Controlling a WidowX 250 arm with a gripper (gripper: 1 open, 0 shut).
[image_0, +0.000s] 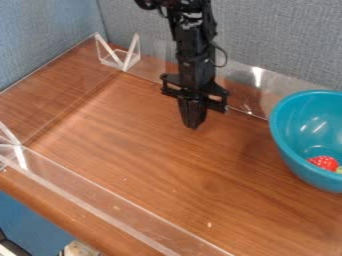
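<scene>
The black robot arm hangs from the top centre of the camera view, its gripper (195, 112) pointing down low over the back part of the wooden surface (147, 165). Its fingertips are close together and appear shut, with nothing visible between them. At the right edge sits a teal bowl (302, 124) holding a red item with light spots (322, 161) and a partly hidden pale item.
Clear plastic barriers run along the back and front left edges, with white brackets (102, 52) at the back left. A grey padded wall stands behind. The middle and left of the surface are clear.
</scene>
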